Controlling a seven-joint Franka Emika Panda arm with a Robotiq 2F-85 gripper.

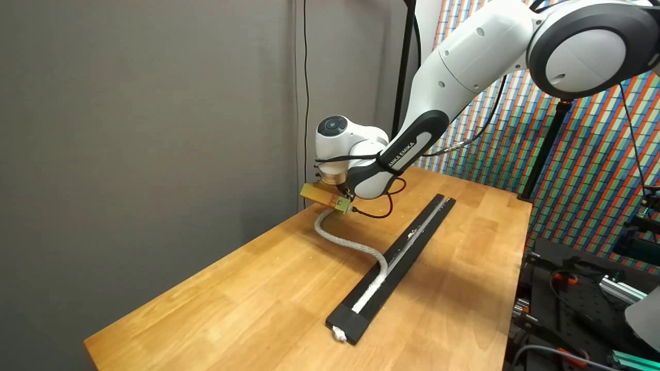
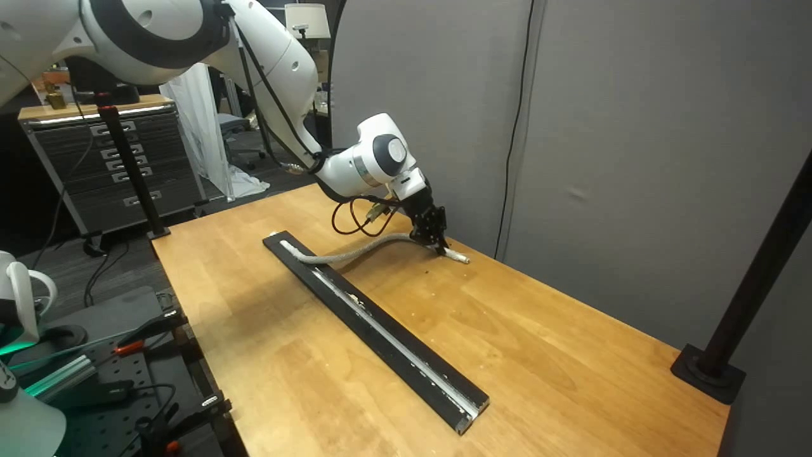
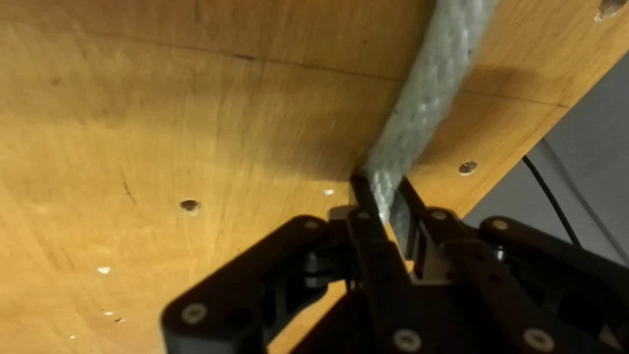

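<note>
A pale grey braided rope (image 1: 352, 244) bends across the table. One part of it lies along the groove of a long black channel (image 1: 396, 263), and its other part curves away to the table's far edge. There my gripper (image 2: 441, 247) points down, low over the wood, with the rope's white end (image 2: 458, 256) sticking out past it. In the wrist view the rope (image 3: 421, 100) runs in between the two dark fingers, one on each side. Whether they press on it I cannot tell. In exterior view 1 the fingertips are hidden behind the orange-and-green wrist part.
The wooden table (image 2: 548, 335) is mostly clear around the channel. A grey partition (image 2: 647, 152) stands close behind the table edge by the gripper. Black posts (image 2: 708, 362) rise at the table's borders. Thin cables loop beside the wrist.
</note>
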